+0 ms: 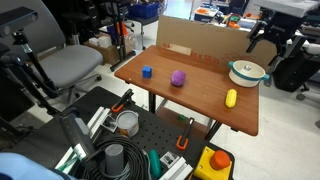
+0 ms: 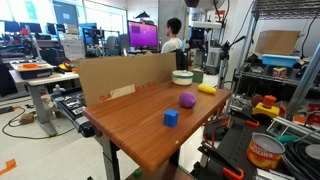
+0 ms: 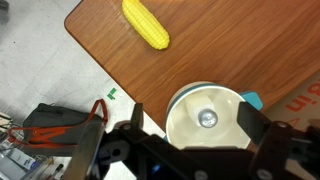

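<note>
A white pot (image 1: 247, 72) with a lid and teal handles stands at the table's back right corner; it also shows in the second exterior view as a pot (image 2: 183, 77). From above, the wrist view shows its lid (image 3: 180, 120) and round grey knob (image 3: 207, 118). My gripper (image 1: 270, 42) hangs over the pot, clear of it. In the wrist view the black fingers (image 3: 252, 118) are spread wide on either side of the lid, nothing held. A yellow corn cob (image 1: 231, 98), a purple round object (image 1: 178, 78) and a blue cube (image 1: 147, 72) lie on the table.
A cardboard panel (image 1: 200, 40) runs along the table's back edge, close behind the pot. The brown tabletop (image 1: 200, 95) is bare between the objects. A dark cart (image 1: 155, 140) with cans and tools adjoins the front.
</note>
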